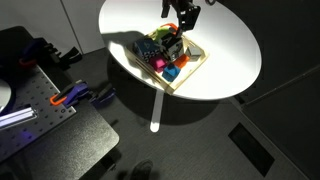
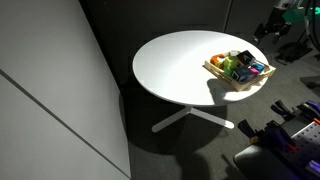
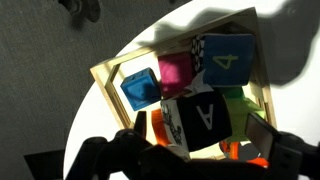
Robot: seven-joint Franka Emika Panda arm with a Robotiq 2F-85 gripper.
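Note:
A shallow wooden tray (image 1: 190, 82) of toy blocks rests on the white round table. My gripper is open above the tray, with a finger on each side of the wrist view's lower edge. Between and beyond the fingers, a dark block with a white letter A (image 3: 205, 115) sits on top of the others; I cannot tell whether anything touches it. Around it are a blue block (image 3: 143, 90), a dark pink block (image 3: 176, 72), a block marked 4 (image 3: 228, 60) and a green piece (image 3: 240, 108). Exterior view 1 puts the gripper (image 1: 181, 22) over the tray's far side.
The white table (image 2: 165, 70) has wide bare room to the left of the tray in exterior view 2. In the wrist view, the table edge runs close to the tray's left corner, with dark floor (image 3: 60, 90) beyond.

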